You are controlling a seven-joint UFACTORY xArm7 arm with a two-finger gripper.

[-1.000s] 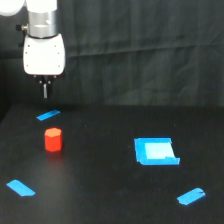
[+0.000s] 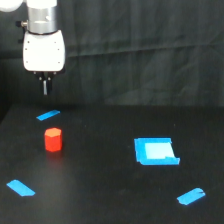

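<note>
A small red block (image 2: 53, 140) with an angular outline sits on the dark table at the left. Above and behind it, at the upper left, my white gripper (image 2: 44, 89) points down, clear of the table and apart from the block. Its fingers are small and dark against the black backdrop, so how far apart they stand is unclear. No object shows at its tip.
A white square framed in blue (image 2: 158, 151) lies on the right half of the table. Strips of blue tape lie behind the block (image 2: 48, 115), at the front left (image 2: 20, 188) and at the front right (image 2: 191, 196). The middle is bare.
My gripper has risen very slightly. The red block, the blue-framed square and the tape strips are where they were.
</note>
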